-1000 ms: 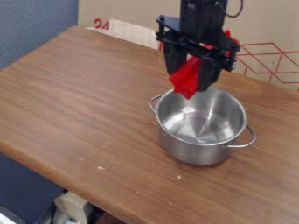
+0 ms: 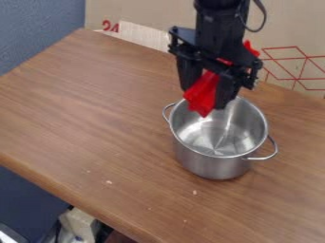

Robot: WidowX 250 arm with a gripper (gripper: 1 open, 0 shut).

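My black gripper [image 2: 212, 84] hangs from the top of the view, shut on a red object [image 2: 200, 99]. It holds that object just over the rim and mouth of a steel pot [image 2: 216, 161] with two handles, which stands upright on the wooden table. The inside of the pot looks empty where visible; its back part is hidden by the gripper and red object.
The wooden table [image 2: 89, 123] is clear to the left and in front of the pot. Its left edge drops to a dark blue area. A light board with red markings [image 2: 298, 62] stands behind.
My gripper and the red object have moved slightly down toward the pot's mouth over the last second. The pot stands in the same place.
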